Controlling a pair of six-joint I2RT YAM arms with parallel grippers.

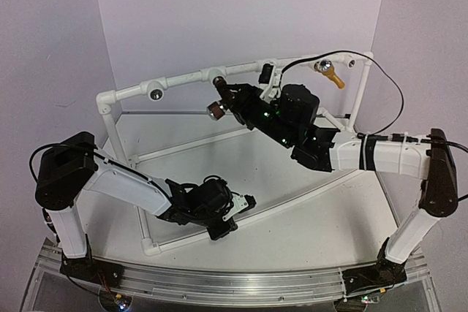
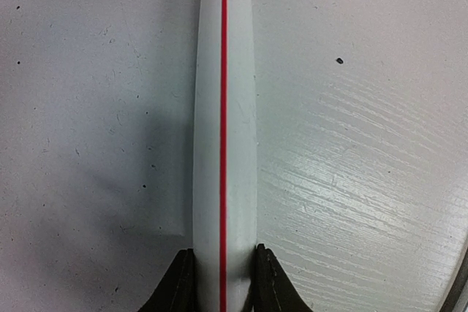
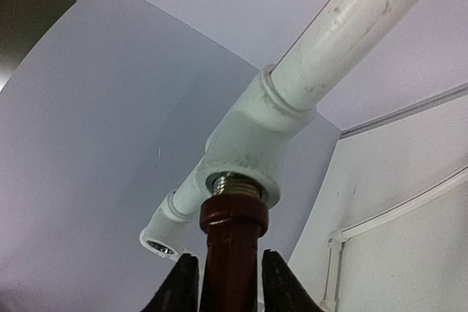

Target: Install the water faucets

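Observation:
A dark brown faucet (image 3: 232, 253) is between the fingers of my right gripper, which is shut on it. Its brass threaded end meets the opening of a white tee fitting (image 3: 245, 147); how deep the thread sits cannot be told. From above, the faucet's brown handle (image 1: 216, 110) juts out beside the right gripper (image 1: 229, 97), below the frame's upper rail. Down at the front, my left gripper is shut on the lower white pipe (image 2: 240, 129), a finger against each side. An orange-yellow faucet (image 1: 333, 76) hangs from the rail farther right.
Along the upper rail (image 1: 183, 80), another tee (image 1: 155, 94) at the left has an empty opening, and a further hole (image 1: 351, 63) shows at the right end. A black cable (image 1: 401, 96) loops past the right arm. Bare floor fills the frame's inside.

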